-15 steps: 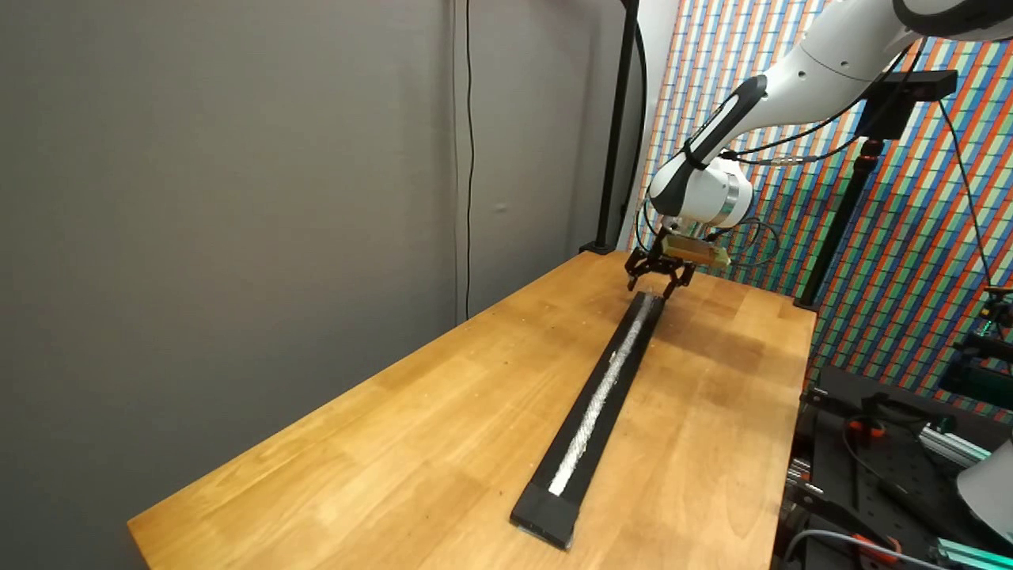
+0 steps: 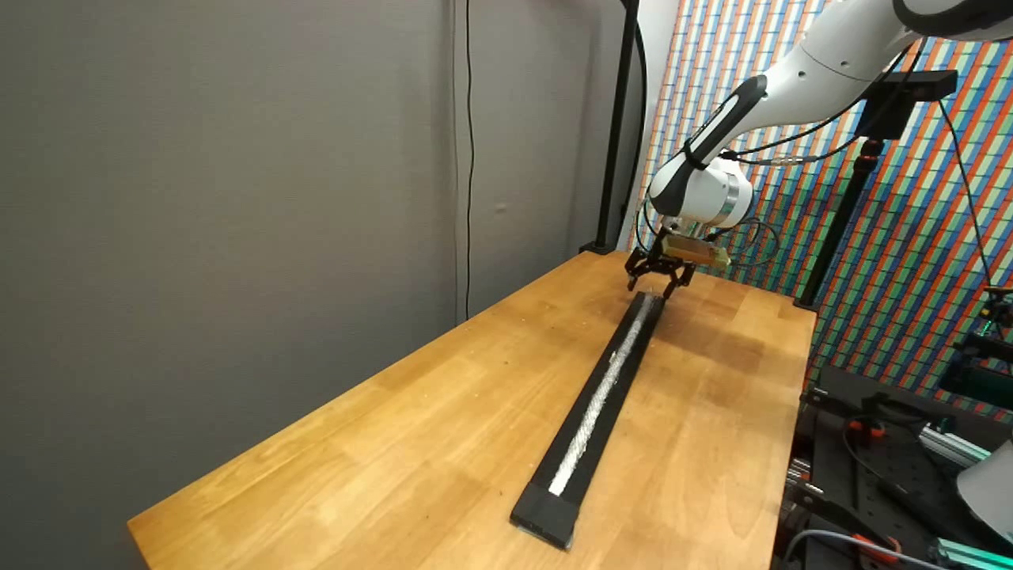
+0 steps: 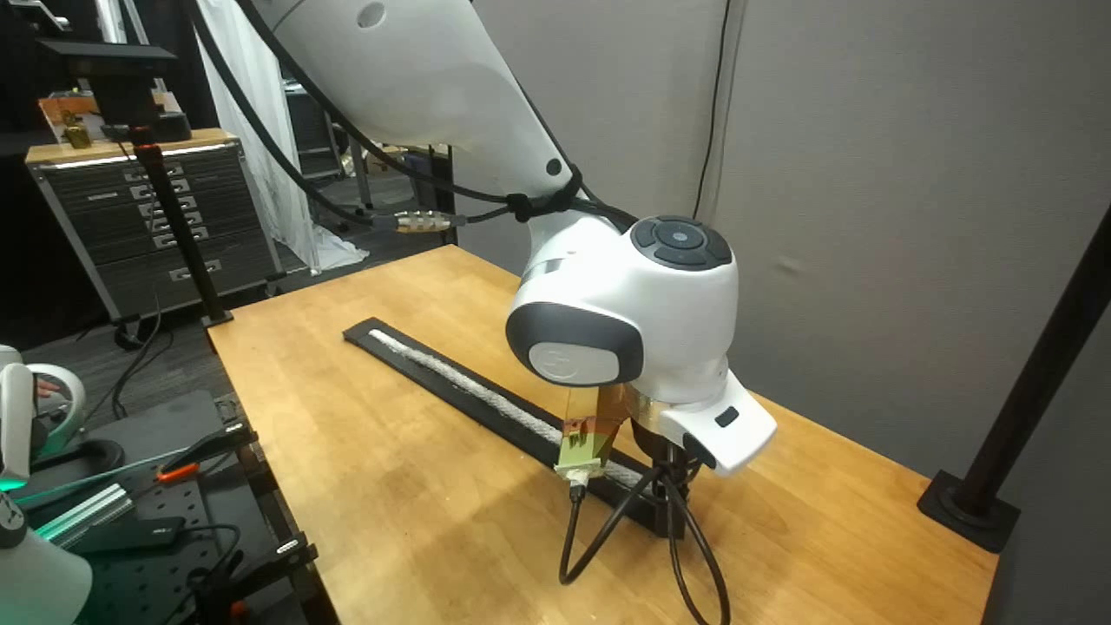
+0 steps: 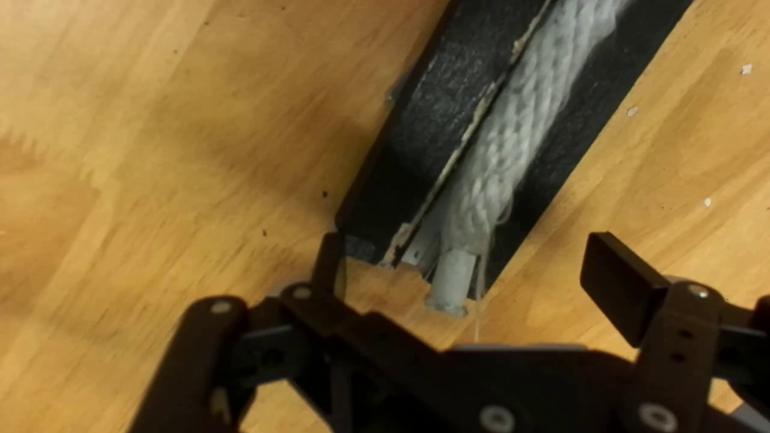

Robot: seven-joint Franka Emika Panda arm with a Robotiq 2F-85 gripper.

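Note:
A white braided rope (image 4: pixel 509 137) lies along the groove of a long black channel (image 2: pixel 546 513) on the table. At the end near my gripper, the rope stops in a smooth grey tip (image 4: pixel 452 278) that sticks out slightly past the channel, with a loose thread beside it. My gripper is open above this end, one finger (image 4: pixel 332 263) on either side, the right finger (image 4: pixel 624 288) well clear of the channel. Nothing is held. In exterior view 2 the arm's wrist hides the fingers and part of the channel's near end.
The wooden table (image 2: pixel 399 427) is bare on both sides of the channel. A black stand (image 3: pixel 969 510) rises at one table corner and another post (image 2: pixel 836 223) at the opposite one. Cables (image 3: pixel 625 521) loop down below the wrist. A grey wall borders one long edge.

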